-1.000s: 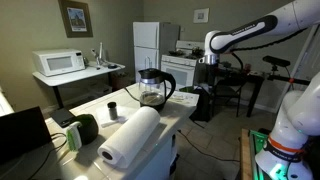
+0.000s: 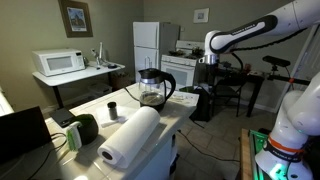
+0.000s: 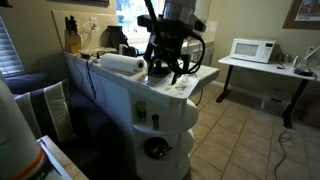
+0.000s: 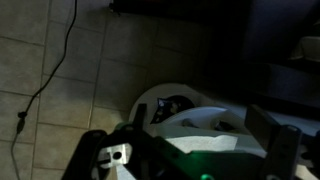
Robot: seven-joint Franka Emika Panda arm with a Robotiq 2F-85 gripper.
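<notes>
My gripper hangs in the air at the end of the raised arm, apart from the counter in exterior view 1. Its dark fingers stand wide apart in the wrist view, and nothing shows between them. In exterior view 2 the gripper overlaps the counter's end, so its height above it is hard to judge. A white paper towel roll lies along the counter. Behind the roll stands a glass pitcher-like appliance with a dark top, near a small dark cup.
The white counter has rounded shelves at its end, holding small dark items. A microwave sits on a separate table. Tiled floor lies open beyond the counter, with a cable across it.
</notes>
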